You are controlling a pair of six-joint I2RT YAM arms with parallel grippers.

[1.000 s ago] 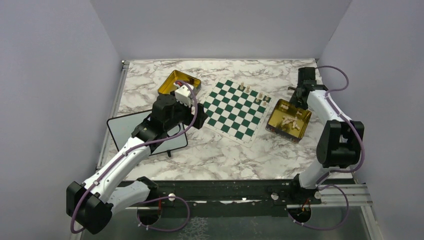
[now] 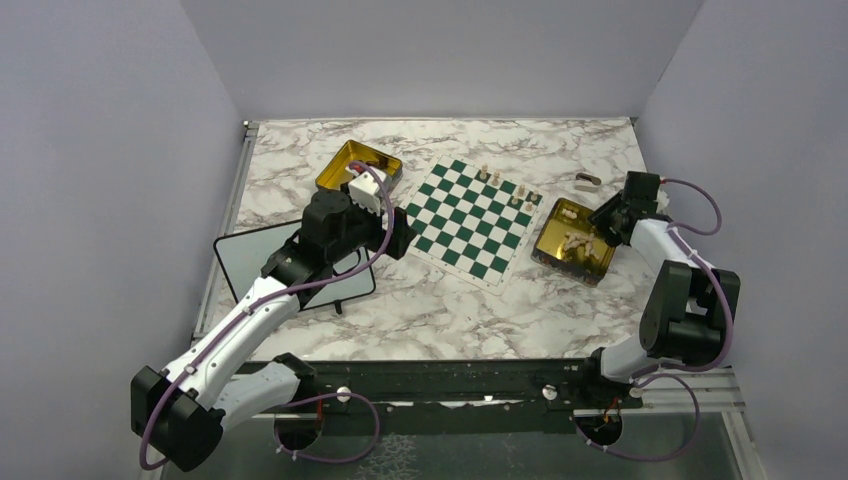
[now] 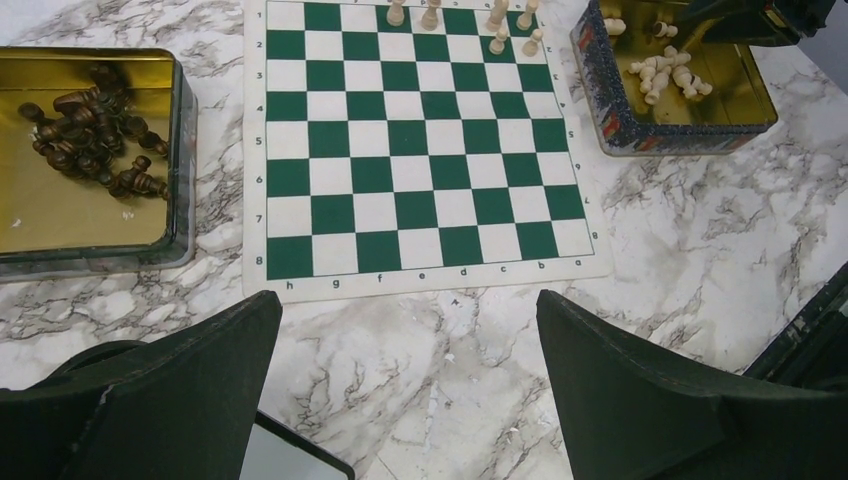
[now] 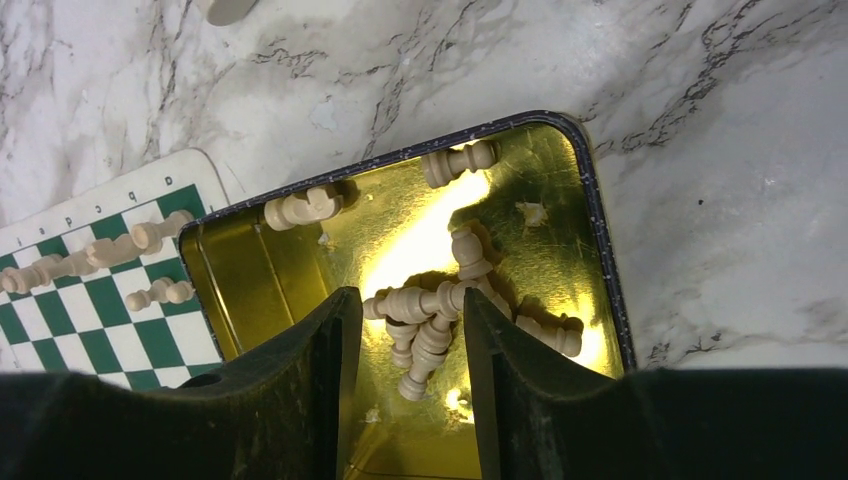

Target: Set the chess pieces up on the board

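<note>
The green-and-white chessboard lies flat mid-table. Several pale pieces stand upright along its far side, six of them seen in the left wrist view. More pale pieces lie tumbled in the gold-lined tin right of the board. Over that tin's right side hangs my right gripper, open, its fingertips above the heap and nothing gripped. My left gripper is open and empty, left of the board's near edge in the top view. Dark pieces lie heaped in a second tin.
A whiteboard-like panel with a dark frame lies under my left arm. A small light object sits behind the right tin. Bare marble spreads in front of the board.
My right arm has swung from the tin's far right corner toward the near right, over its right side. The left arm and the standing pieces look unmoved.
</note>
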